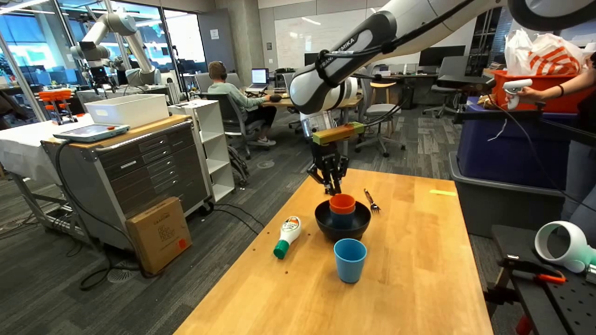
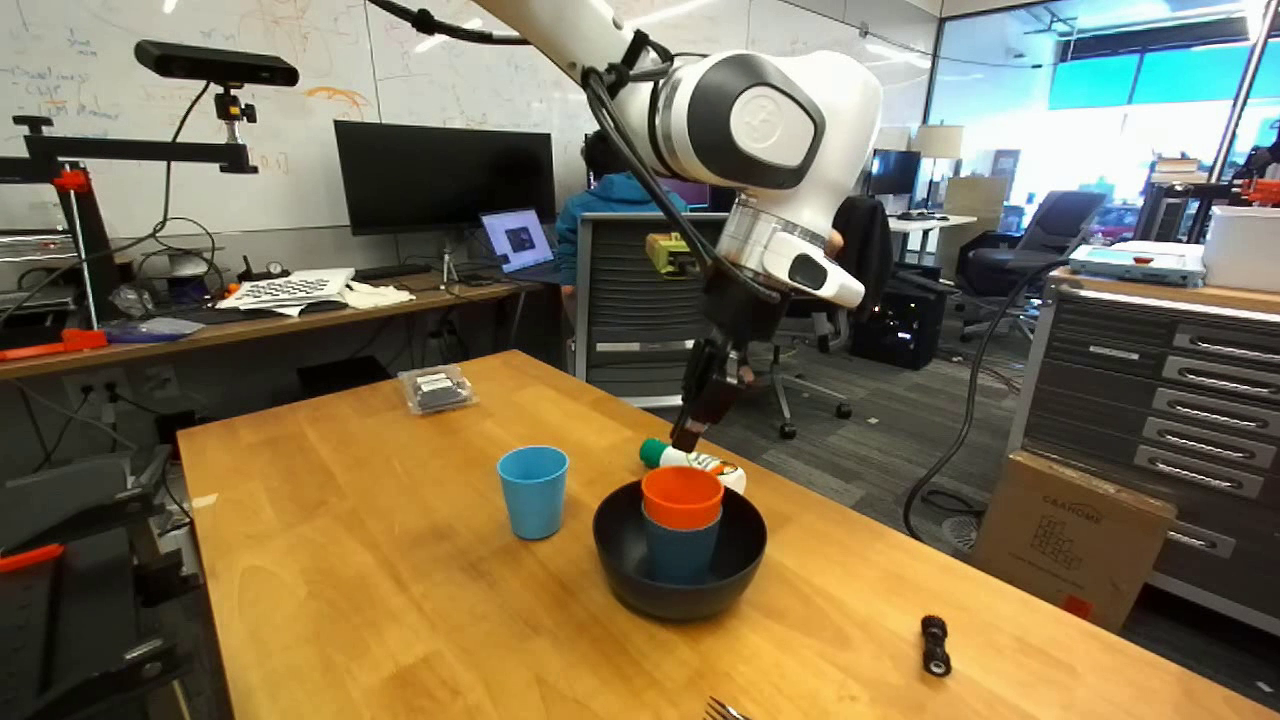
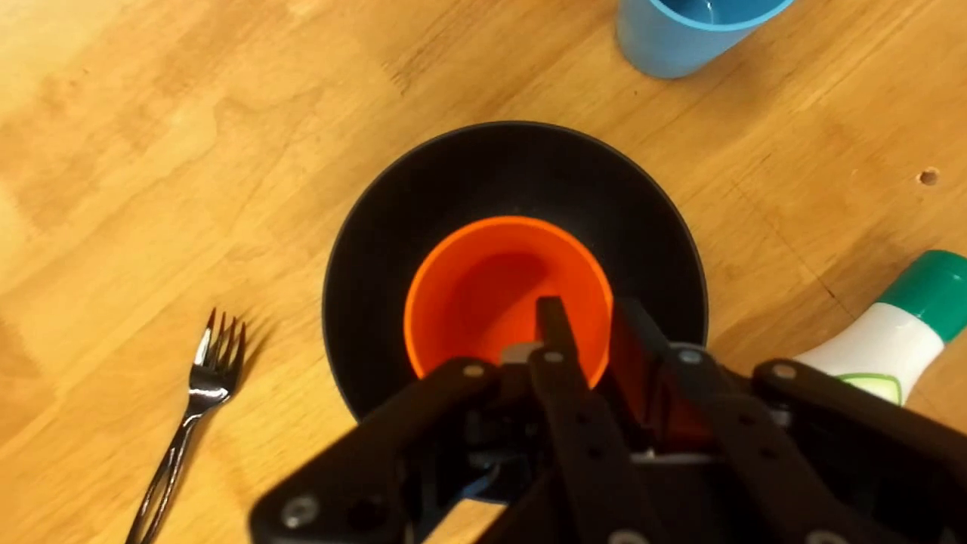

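An orange cup [image 1: 342,203] sits nested in a darker blue cup [image 2: 681,553], with its upper part showing above the blue rim. Both stand upright inside a black bowl [image 2: 618,546]. At the orange cup's rim on the bottle side, my gripper is part open, its fingers [image 3: 555,331] a little apart. From outside, the gripper [image 1: 334,190] appears just above the rim, clear of any load. A light blue cup [image 1: 350,261] stands upright on the table, apart from the bowl.
Beside the bowl lies a white bottle with a green cap [image 1: 287,235]. A fork [image 3: 210,385] rests on its opposite side. A small black object [image 2: 935,646] lies near the table edge, and a clear package [image 2: 437,390] sits at the far end.
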